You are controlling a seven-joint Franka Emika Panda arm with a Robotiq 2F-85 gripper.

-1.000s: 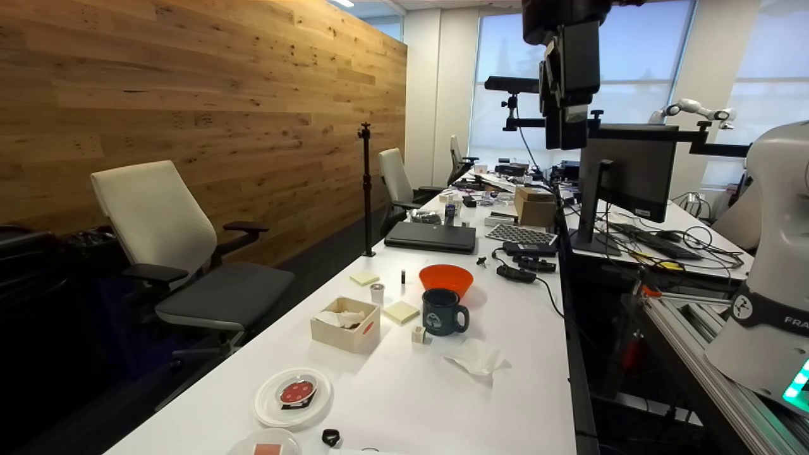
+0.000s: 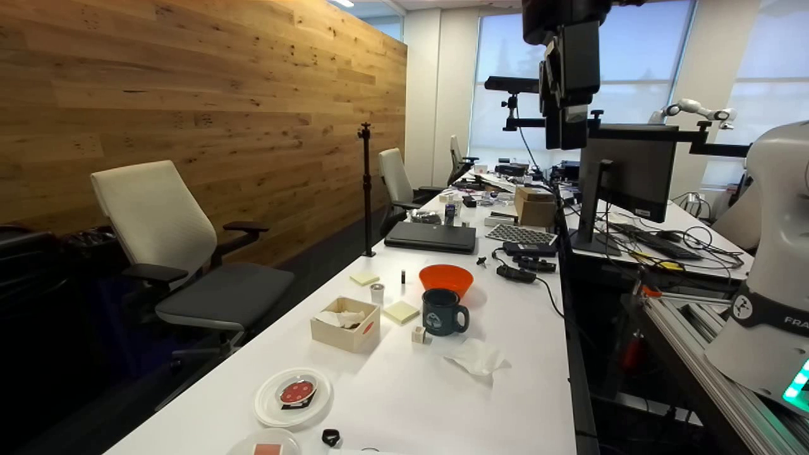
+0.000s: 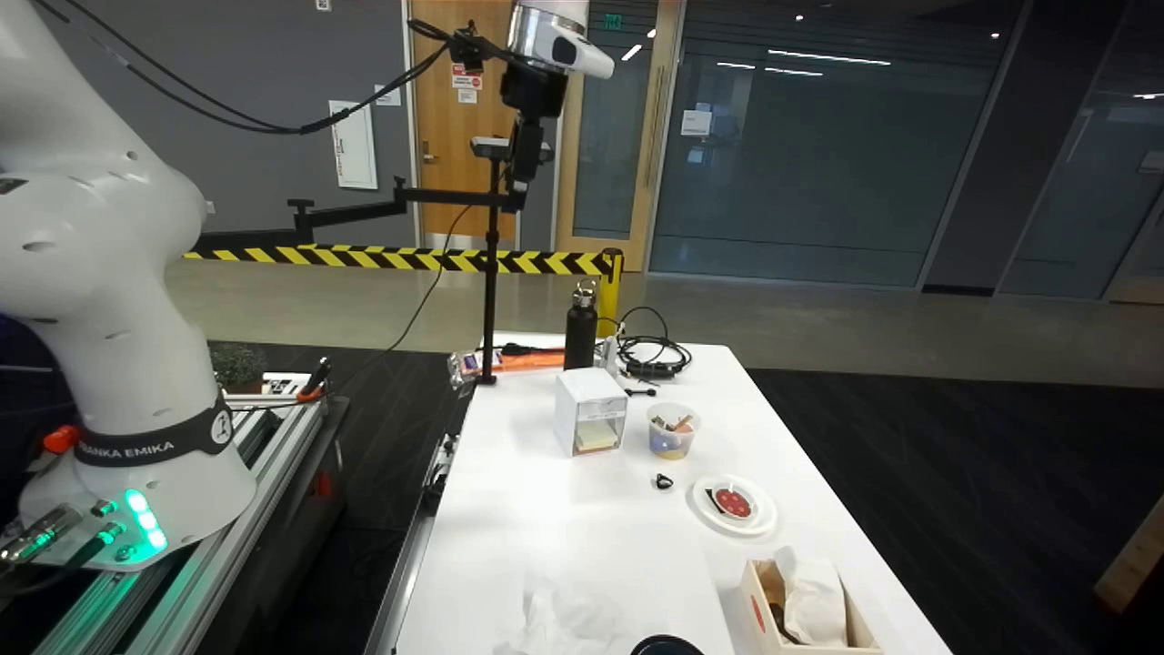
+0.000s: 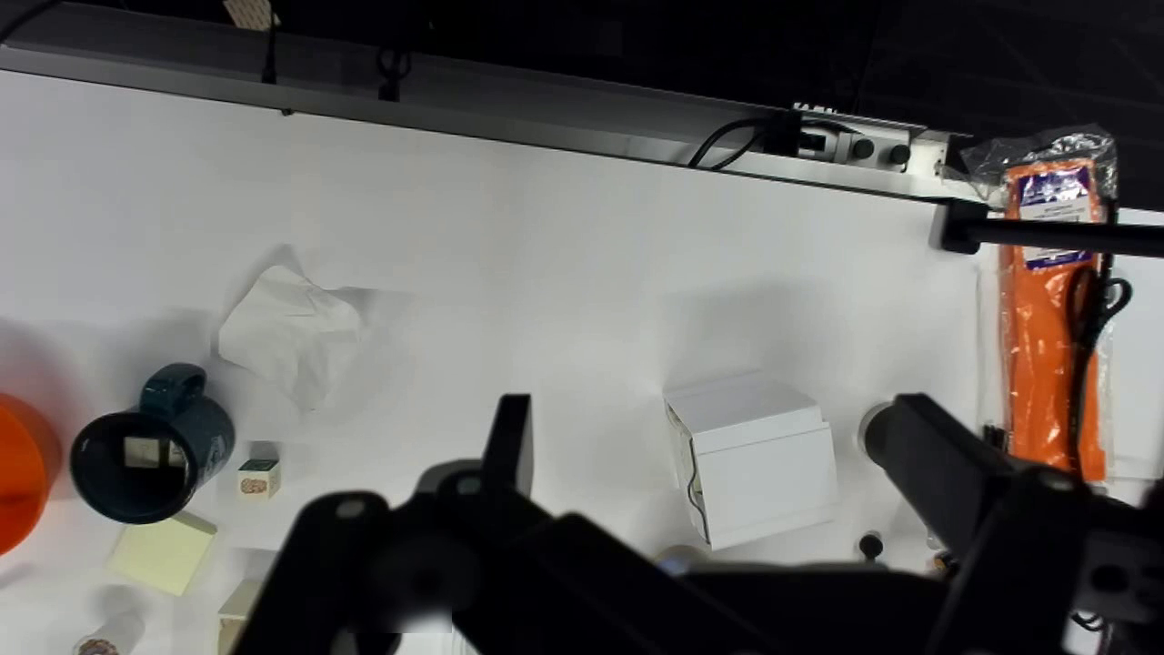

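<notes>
My gripper is open, its two fingers wide apart with nothing held between them. High over the table it hangs, well clear of everything, as the second exterior view shows. Below, in the wrist view, a white box (image 4: pixel 764 464) lies in line with the gap. Left of the gripper are a crumpled white tissue (image 4: pixel 292 333), a dark teal mug (image 4: pixel 202 442) with its opening showing, a small cube (image 4: pixel 258 478) and part of an orange bowl (image 4: pixel 24 469). The mug (image 2: pixel 441 312) stands upright in front of the bowl (image 2: pixel 445 277) in the first exterior view.
A wooden box (image 2: pixel 346 331) with tissue in it and a white plate (image 2: pixel 265 409) line the chair side. A black bottle (image 3: pixel 580 333), a plastic cup (image 3: pixel 671 438) and a camera stand (image 3: pixel 490 295) occupy the table's other end. Bare table lies between tissue and white box.
</notes>
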